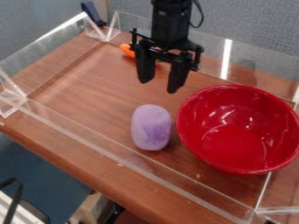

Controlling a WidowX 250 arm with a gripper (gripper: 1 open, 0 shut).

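Observation:
My black gripper (160,77) hangs over the back middle of the wooden surface, its two fingers spread apart with nothing seen between them. In front of it and lower in the view lies a purple oblong object (151,128), like an eggplant or potato toy. To its right is a large red bowl (237,131), empty. An orange carrot-like object (128,51) lies behind the gripper on the left, partly hidden by it.
Clear plastic walls border the wooden surface (82,96). The left part of the surface is bare. The bowl fills much of the right side, close to the right wall.

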